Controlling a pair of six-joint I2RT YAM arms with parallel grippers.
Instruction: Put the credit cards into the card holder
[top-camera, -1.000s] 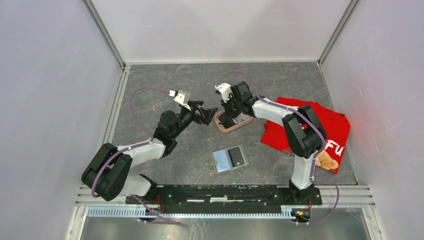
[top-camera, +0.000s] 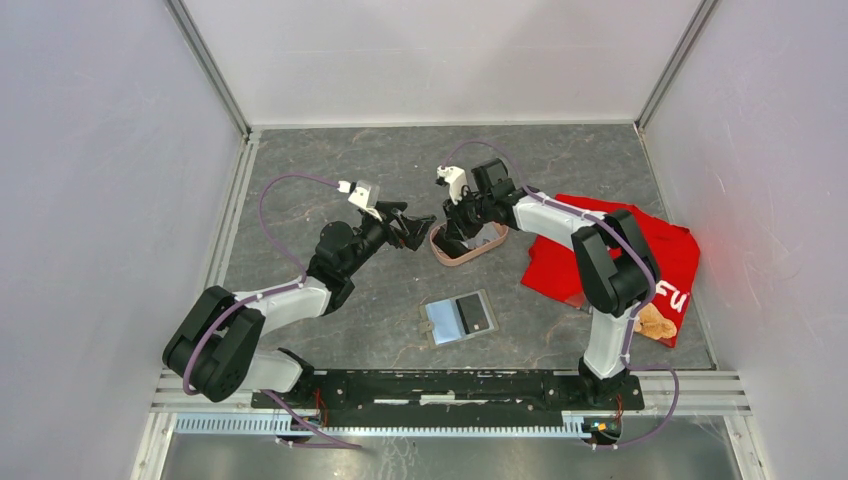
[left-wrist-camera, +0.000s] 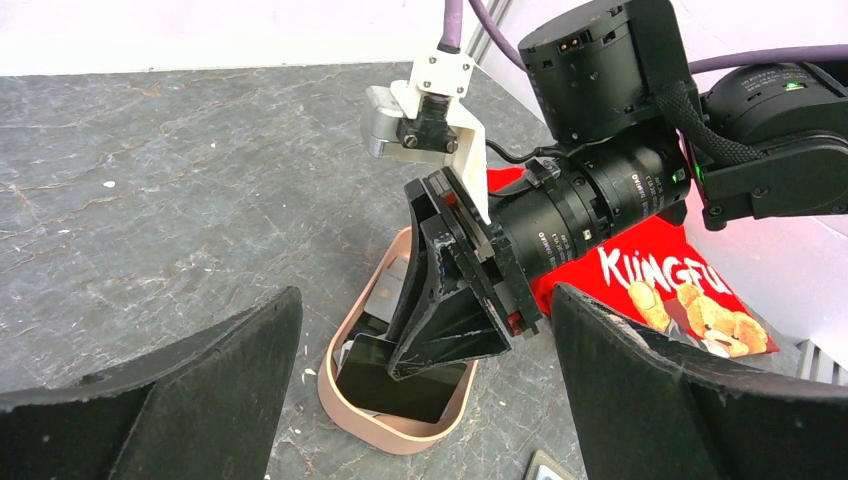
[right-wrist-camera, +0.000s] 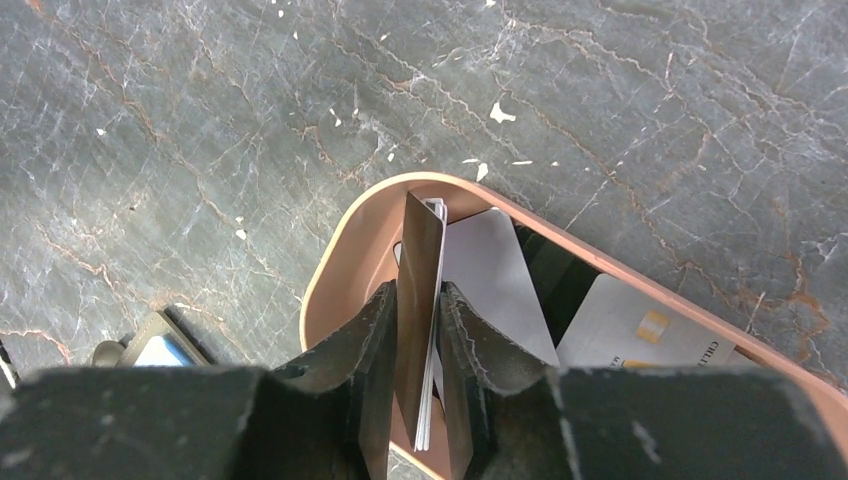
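Observation:
In the right wrist view, a dark card (right-wrist-camera: 418, 290) with thin pale cards against its side stands on edge in the pink basket (right-wrist-camera: 340, 240). My right gripper is open around it, one fingertip close on each side. A grey card (right-wrist-camera: 500, 275) and a silver chip card (right-wrist-camera: 640, 325) lie farther along the basket. In the left wrist view, the dark card's broad face (left-wrist-camera: 400, 385) leans toward the near end. My left gripper (top-camera: 426, 232) hangs open and empty left of the basket. The flat card holder (top-camera: 460, 317), blue and black, lies in front.
At the right lies a red snack bag (top-camera: 640, 265), partly beneath the right arm. Grey tabletop (top-camera: 310, 170) is clear at the back left. The basket's rim surrounds the right fingertips, and the left gripper is close to its left end.
My right gripper has shifted slightly left and toward the front, up over the cards in the basket. The dark card's visible shape in the basket has changed. The left arm stays put.

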